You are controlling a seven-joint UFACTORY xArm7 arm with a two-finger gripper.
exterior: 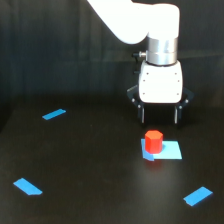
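A small red block (153, 142) with an angular outline sits at the left side of a light-blue square (170, 150) on the dark table. Just above and slightly behind it in the picture hangs my gripper (159, 117), pointing down under the white hand. Its dark fingers stand well apart, and nothing shows between them. The fingertips are hard to make out against the black background. The block appears clear of the fingers.
Blue tape strips lie at the back left (54, 114), front left (27, 187) and front right (198, 196). Most of the dark table (90, 160) to the left is bare.
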